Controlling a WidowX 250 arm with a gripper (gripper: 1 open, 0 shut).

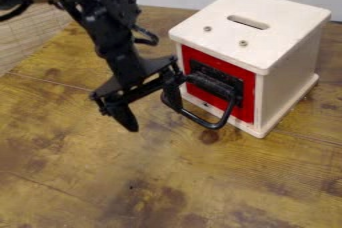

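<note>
A white box appliance (287, 72) with a red front panel (234, 71) stands at the right. From its front sticks out a black looped handle (201, 121). My black gripper (150, 105) hangs just left of the handle, its fingers spread open, one near the handle's left part. Whether it touches the handle is unclear.
The wooden table (94, 172) is clear in the foreground and at left. A light woven panel (30, 34) lies at the upper left edge.
</note>
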